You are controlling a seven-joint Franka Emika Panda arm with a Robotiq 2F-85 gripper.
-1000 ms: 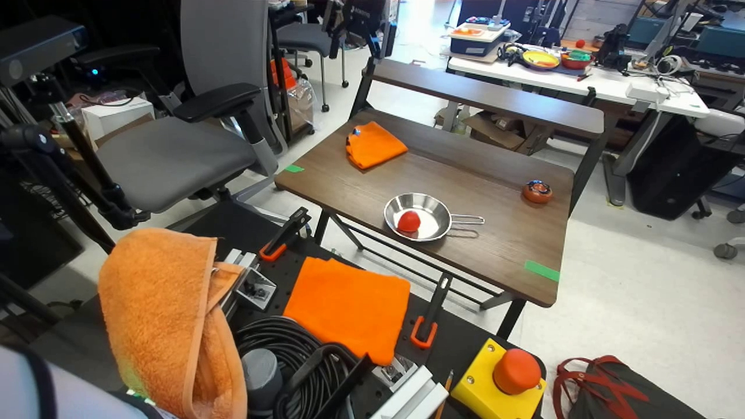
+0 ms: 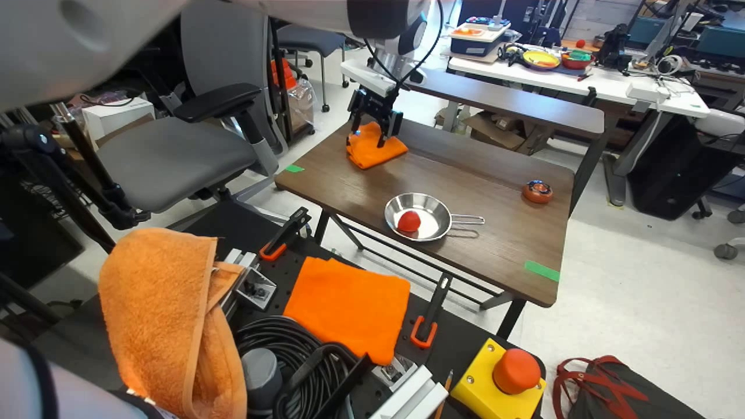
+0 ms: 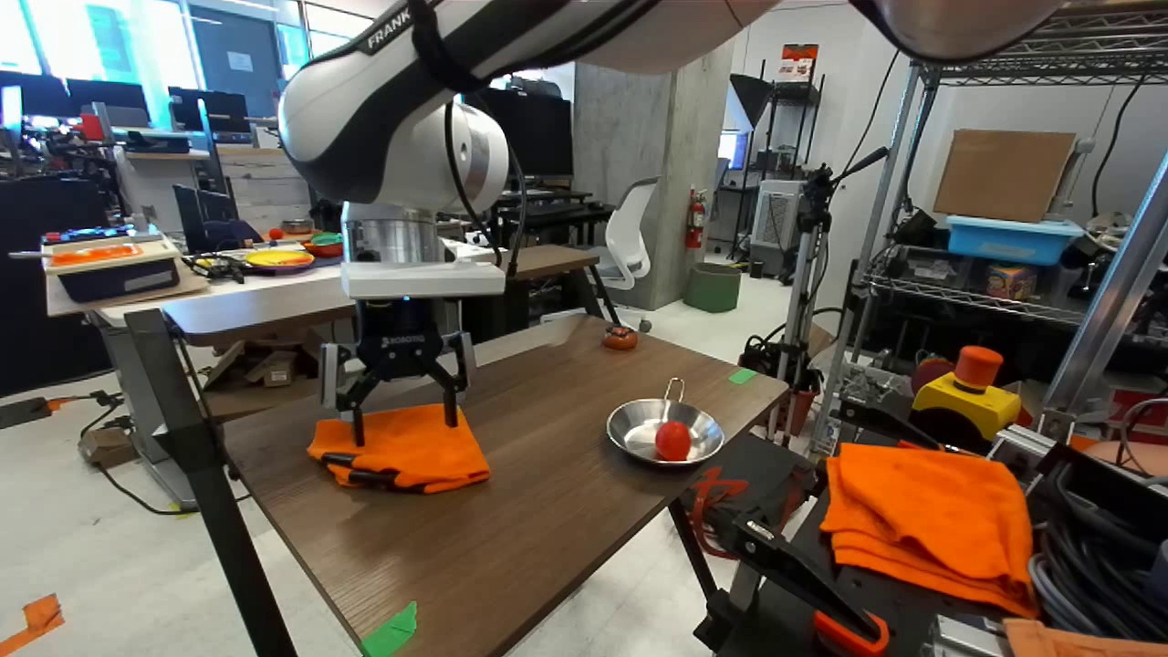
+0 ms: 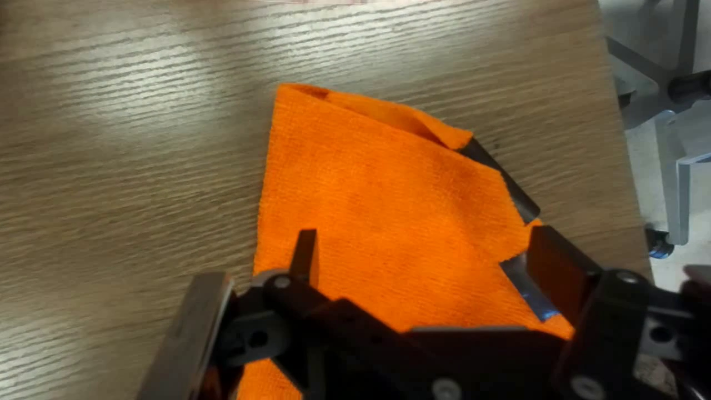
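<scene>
A folded orange cloth lies on the left part of the brown table in exterior view 2, with dark strips showing along one edge. Over it is my gripper, pointing down with its fingers wide apart. In the wrist view the cloth spreads between and beyond the two fingers, lying flat rather than pinched. Whether the fingertips touch it cannot be told. A steel pan with a red ball-like object inside rests near the table's front edge.
A small orange-brown bowl sits at the table's far right. Behind the table runs a raised shelf. Green tape marks the table's edges. Bare wood lies between cloth, pan and bowl.
My arm has come down from high above the table's back left, and the gripper is now over the orange cloth. Cloth, pan and bowl look unmoved.
</scene>
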